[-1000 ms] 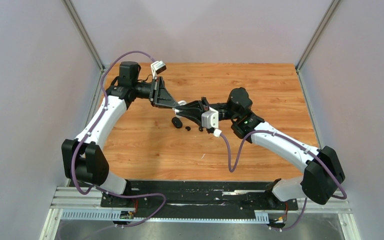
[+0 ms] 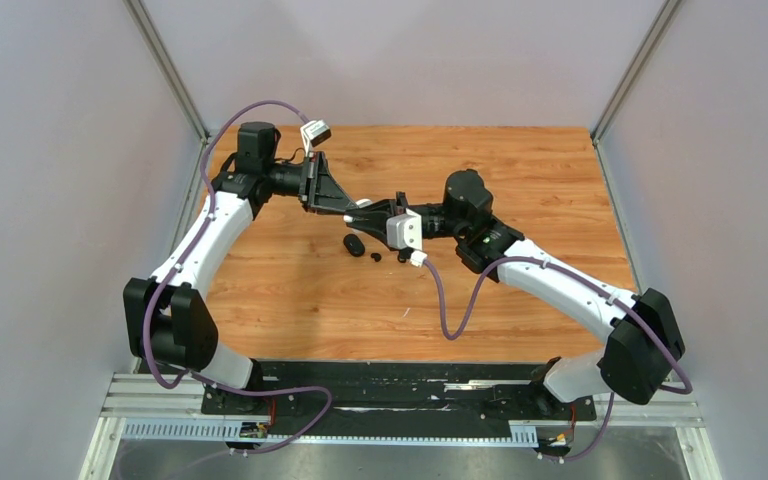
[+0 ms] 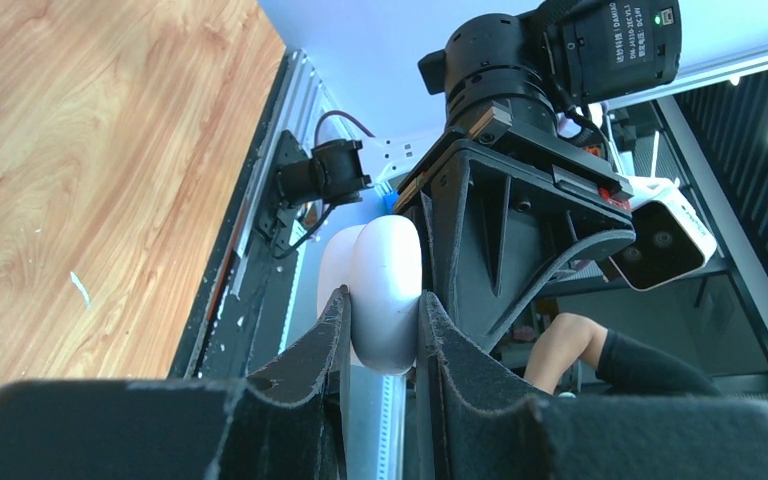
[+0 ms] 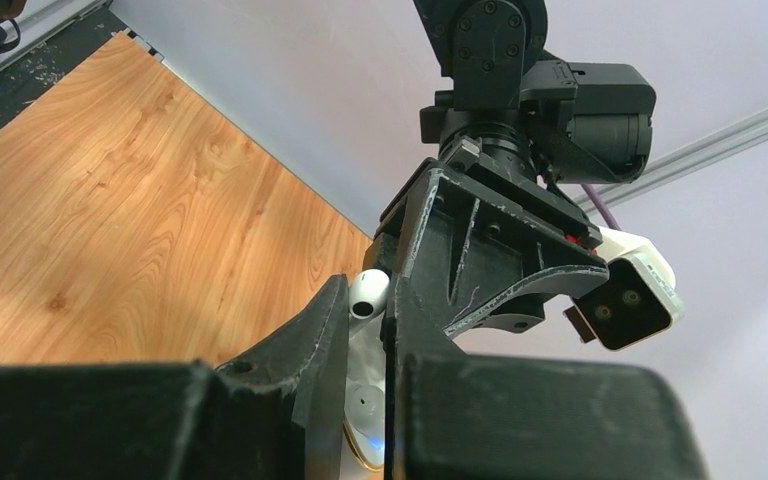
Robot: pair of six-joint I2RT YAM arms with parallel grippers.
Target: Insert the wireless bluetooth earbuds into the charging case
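Note:
My left gripper (image 2: 348, 207) is shut on the white charging case (image 3: 386, 290), holding it above the table. In the left wrist view the case's rounded white shell sits between the two dark fingers. My right gripper is shut on a white earbud (image 4: 368, 296), whose dark round opening shows near the fingertips. Just below it, partly hidden by the fingers, appear the case's gold-edged interior and a blue glow. Both grippers meet over the table in the top view. Whether the earbud's stem is inside its slot cannot be told.
A black oval object (image 2: 354, 245) lies on the wooden table (image 2: 290, 310) just under the grippers, with small black pieces (image 2: 376, 257) to its right. A thin white scrap (image 2: 406, 312) lies nearer the front. The rest of the tabletop is bare.
My right gripper and wrist have shifted a little left and slightly toward the back, further over the case. The left arm looks still.

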